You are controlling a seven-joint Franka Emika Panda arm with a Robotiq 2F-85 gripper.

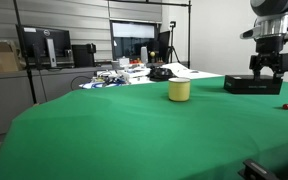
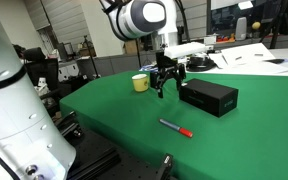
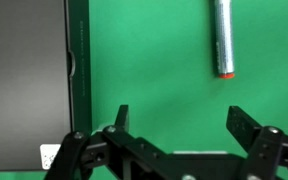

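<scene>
A marker with a silver-white barrel and a red end (image 3: 224, 40) lies on the green table, upper right in the wrist view. In exterior view 2 the same marker (image 2: 176, 128) rests toward the near side of the table. My gripper is open above bare green cloth, its fingers wide apart with nothing between them. Left of it in the wrist view is a black box (image 3: 24, 80) with a small white label. Exterior view 2 shows the gripper (image 2: 165, 88) low, beside the left end of that box (image 2: 212, 97).
A yellow mug (image 1: 179, 90) stands on the table away from the gripper. Broad stretches of green tabletop (image 1: 94, 130) are clear. Cables and other clutter (image 1: 129, 72) lie at the far edge.
</scene>
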